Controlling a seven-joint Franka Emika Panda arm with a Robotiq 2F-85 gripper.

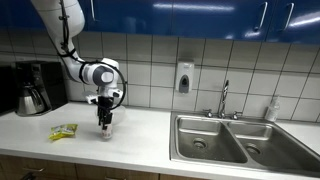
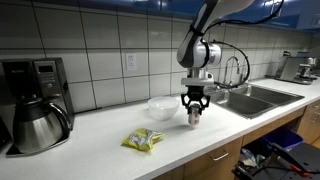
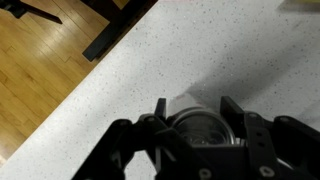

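Observation:
My gripper points down over the counter, shut on a small pale can-like container. Exterior view 2 shows the same container upright below the gripper. From the wrist, its round grey top sits between the two dark fingers. I cannot tell whether its base touches the counter. A crumpled yellow packet lies left of it in exterior view 1, and a white bowl stands behind it near the wall.
The double sink with its faucet is at the right in exterior view 1. A coffee maker stands at the opposite end of the counter. Bare counter lies between the container and the sink.

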